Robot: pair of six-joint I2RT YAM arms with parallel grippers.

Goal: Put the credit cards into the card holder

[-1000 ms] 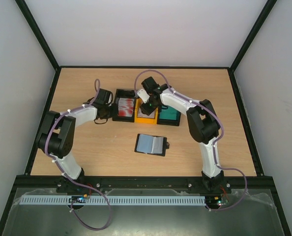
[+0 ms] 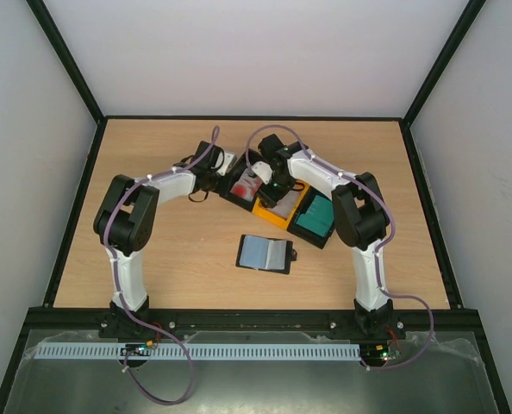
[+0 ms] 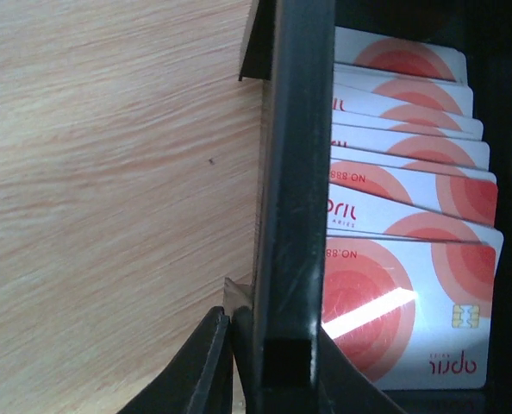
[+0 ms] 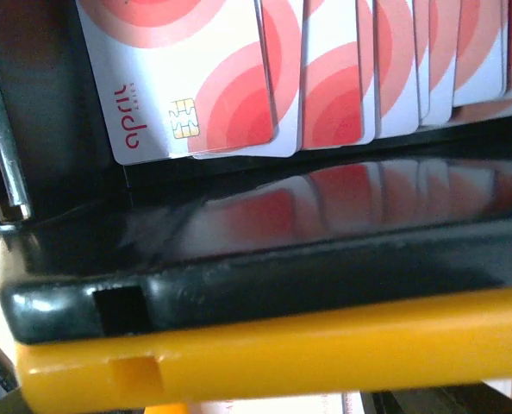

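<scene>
Red-and-white credit cards (image 3: pixel 402 302) lie fanned in a black tray (image 2: pixel 230 199), the leftmost of a row standing askew. My left gripper is shut on that tray's outer side wall (image 3: pixel 295 198). Over the join with the yellow tray (image 2: pixel 273 219) hangs my right gripper (image 2: pixel 268 188); in the right wrist view only bits of its parted fingers show at the bottom edge, beyond the yellow rim (image 4: pixel 282 358), and cards show between them. The card holder (image 2: pixel 266 254) lies opened flat in front of the trays, its pockets pale blue and grey.
Another black tray (image 2: pixel 300 229) with teal cards (image 2: pixel 317 215) ends the row at the right. Bare wood surrounds the card holder, and the table's front left is clear.
The row of trays has slid right and swung clockwise, its right end coming nearer the front. My left gripper moved right with it; the right gripper shifted right too. The card holder stayed put.
</scene>
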